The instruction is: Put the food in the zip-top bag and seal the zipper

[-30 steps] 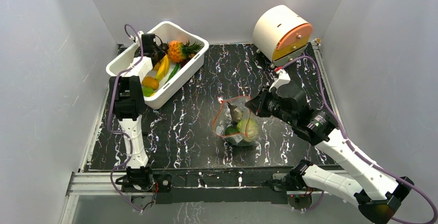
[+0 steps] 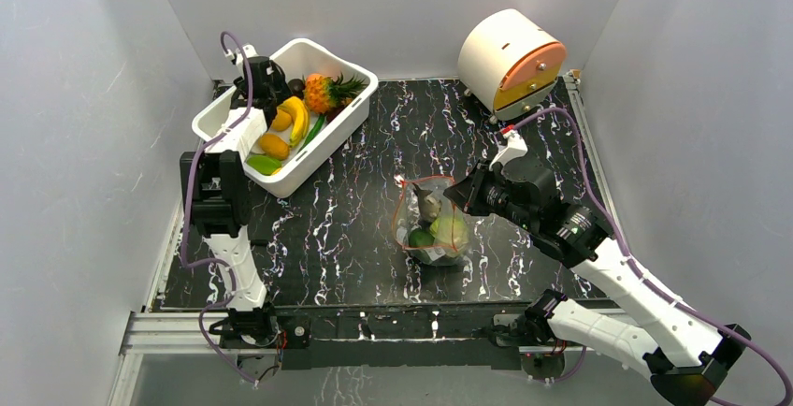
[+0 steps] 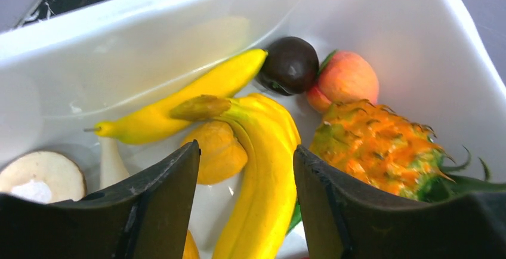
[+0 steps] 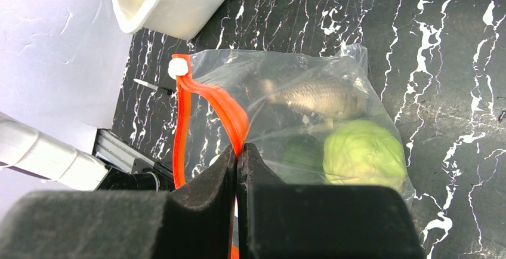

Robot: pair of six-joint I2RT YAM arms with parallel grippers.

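Note:
A clear zip bag with an orange zipper (image 4: 227, 110) stands open on the marble table, holding a fish (image 4: 316, 98), a light green round food (image 4: 364, 151) and a darker green item (image 2: 421, 238). My right gripper is shut on the bag's rim at the zipper. My left gripper is open over the white bin (image 2: 318, 158), above a bunch of bananas (image 3: 268, 193). Around them lie a yellow pepper-like item (image 3: 179, 104), dark round fruit (image 3: 289, 65), peach (image 3: 346, 77), pineapple (image 3: 376, 145) and mushroom slice (image 3: 42, 175).
A cream cylinder with an orange front (image 2: 510, 60) stands at the back right. Bare marble table (image 2: 346, 238) lies between the bin and the bag. Grey walls surround the workspace on the sides and back.
My left arm has shifted slightly left over the bin since a second ago. The right arm and bag are nearly unchanged.

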